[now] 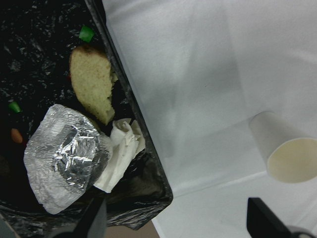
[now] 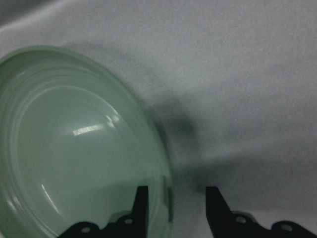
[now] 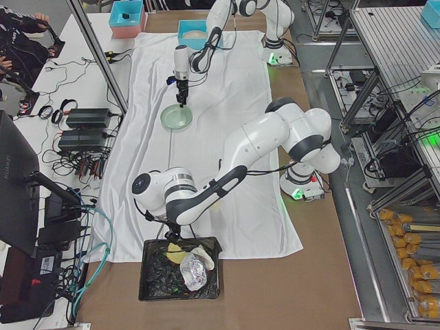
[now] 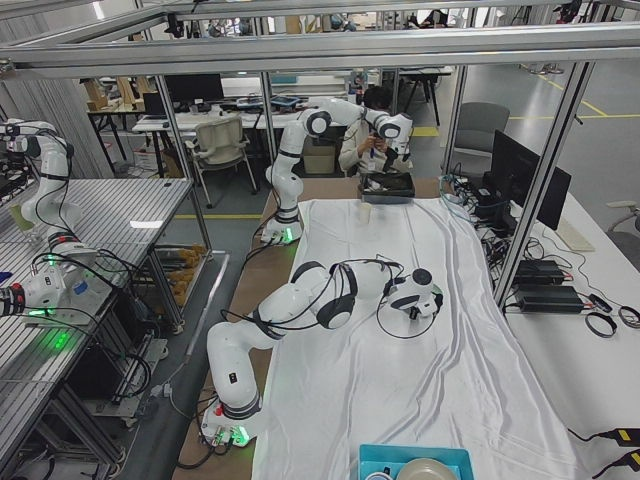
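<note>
A crumpled foil piece (image 1: 64,156) lies in the black lined bin (image 3: 148,289), beside a piece of bread (image 1: 90,82) and a white tissue (image 1: 119,158). My left gripper stands open above the bin, nothing visible between its fingers. A white cup (image 1: 285,153) lies or stands on the cloth beside the bin; it is mostly hidden in the camera left view. A green plate (image 2: 84,139) rests on the cloth. My right gripper is open over its rim, one finger on each side.
A blue container (image 4: 410,450) with dishes stands at the far end beside the right arm. The white cloth (image 3: 240,213) is largely clear. Cables and monitor occupy the side table.
</note>
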